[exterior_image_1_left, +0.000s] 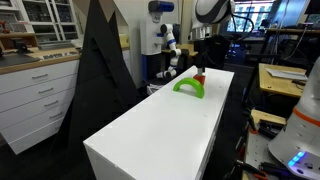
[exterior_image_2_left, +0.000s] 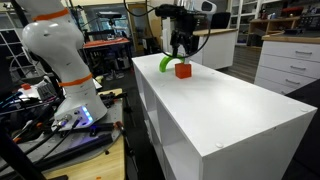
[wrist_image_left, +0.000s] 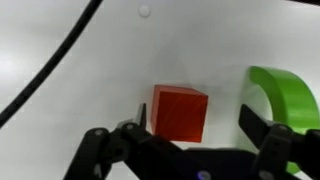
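A red block (wrist_image_left: 180, 114) stands on the white table, framed between the spread fingers of my open gripper in the wrist view. Both fingers are apart from each other, with the block not held. In exterior view 2 the gripper (exterior_image_2_left: 181, 54) points down just above the red block (exterior_image_2_left: 183, 70). Close beside the block is a green arch (wrist_image_left: 290, 100), partly covered by the right finger in the wrist view. From exterior view 1, the green arch (exterior_image_1_left: 188, 86) stands in front of the mostly hidden red block (exterior_image_1_left: 200, 79).
The long white table (exterior_image_1_left: 150, 128) is bare away from the two blocks. A black cable (wrist_image_left: 48, 68) crosses the wrist view at upper left. Dark angled panels (exterior_image_1_left: 98, 85) rise behind the table, with white drawers (exterior_image_1_left: 38, 100) farther back.
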